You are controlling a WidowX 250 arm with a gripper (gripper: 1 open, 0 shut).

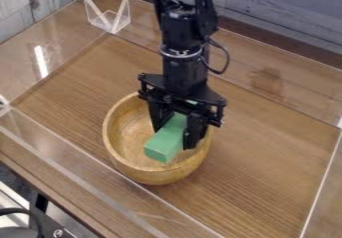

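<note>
A black robot arm reaches down from the top centre to my gripper [178, 118], which is shut on a green object [166, 142] held inside a round tan bowl [124, 132] on the wooden table [261, 182]. The green object is tilted, its lower end low in the bowl; whether it touches the bottom is hard to tell.
A clear plastic holder [108, 12] stands at the back left. The table to the right and left of the bowl is clear. A dark cable lies at the bottom left corner.
</note>
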